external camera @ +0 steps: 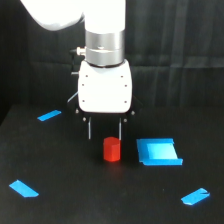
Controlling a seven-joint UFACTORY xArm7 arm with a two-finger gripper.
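In the camera view, a small red block (111,152) stands on the black table. My gripper (105,128) is above the block in the image, its two thin fingers pointing down. They stand apart with dark space between them, so the fingers are open. The block's top edge lies slightly below the fingertips in the image, nearer the right finger. Whether the fingers are over the block or behind it cannot be told from this angle.
A blue taped square (158,152) lies right of the block. Blue tape strips mark the table at back left (49,115), front left (23,188) and front right (195,196). A dark curtain (180,55) hangs behind. The table left of the block is otherwise clear.
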